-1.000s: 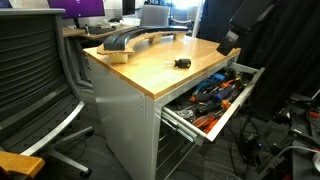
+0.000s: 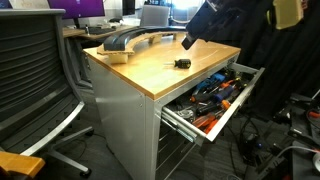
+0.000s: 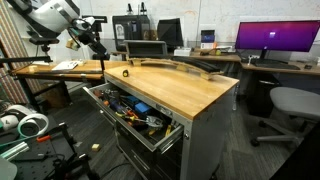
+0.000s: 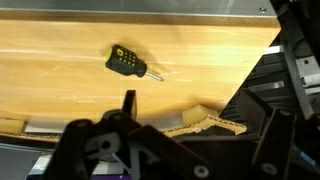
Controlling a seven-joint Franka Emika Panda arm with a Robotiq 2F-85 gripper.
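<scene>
A small screwdriver with a black and yellow handle [image 4: 124, 60] lies on the wooden cabinet top [image 4: 215, 75], its short shaft pointing lower right in the wrist view. In exterior view 1 the screwdriver [image 2: 182, 64] sits near the top's edge, above the pulled-out drawer. My gripper is open, its fingers wide apart with nothing between them. It hangs over the cabinet top, with the screwdriver off to one side of the gap. One dark fingertip [image 2: 188, 42] shows above the screwdriver in exterior view 1, clear of it.
The open drawer [image 3: 165, 142] below the top is crowded with tools. Wooden pieces and dark trays [image 2: 118, 42] stand along the back of the cabinet top. An office chair [image 2: 40, 85] is beside the cabinet. Bare wood surrounds the screwdriver.
In exterior view 1 my gripper has moved left and slightly up, coming over the screwdriver's area. The screwdriver and drawer have stayed where they were.
</scene>
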